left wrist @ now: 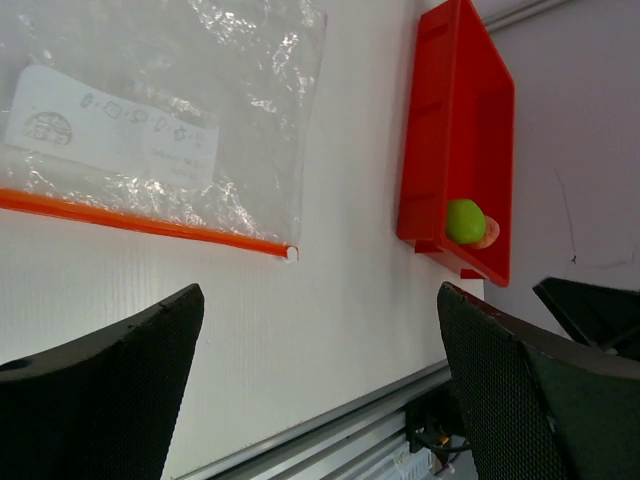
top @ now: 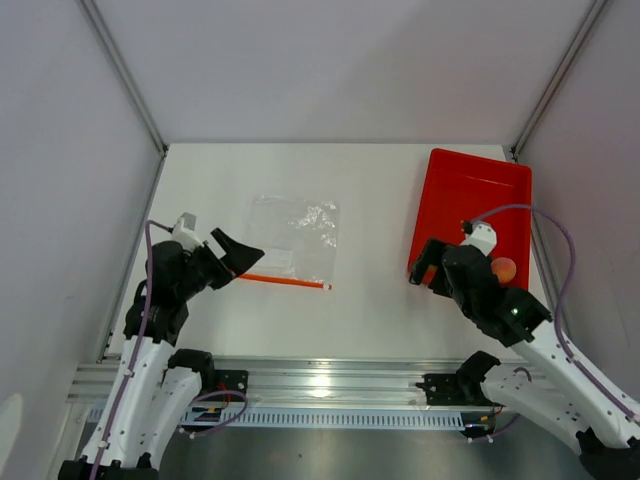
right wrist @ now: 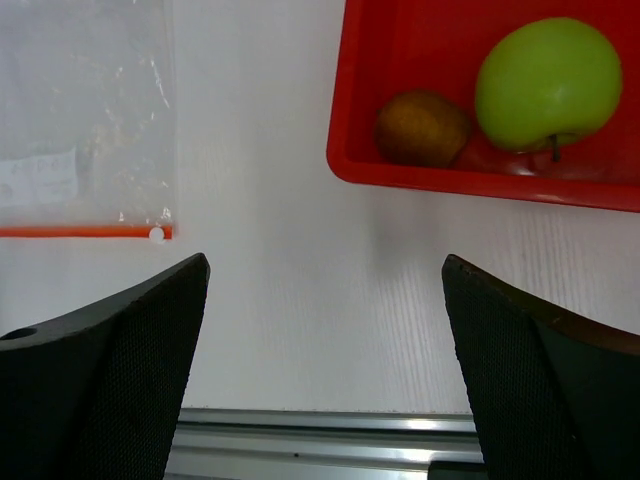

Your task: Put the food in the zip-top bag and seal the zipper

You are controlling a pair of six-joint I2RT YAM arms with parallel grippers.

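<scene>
A clear zip top bag [top: 292, 235] lies flat on the table, its orange zipper strip [top: 300, 283] along the near edge. My left gripper [top: 235, 258] hovers at the strip's left part, open and empty. Food sits in the near end of the red bin [right wrist: 345, 100]: a green apple [right wrist: 548, 85] and a brown round item [right wrist: 422, 128] in the right wrist view, plus a peach-coloured round fruit [top: 503, 269] in the top view. Open with nothing between its fingers, my right gripper [top: 428, 274] is over the bin's near left corner. My right arm hides part of the bin there.
Bare white table [top: 375, 240] separates the bag from the bin. A metal rail [top: 320, 370] runs along the front edge. Pale walls enclose the back and both sides, with the right wall [top: 590, 180] close to the bin.
</scene>
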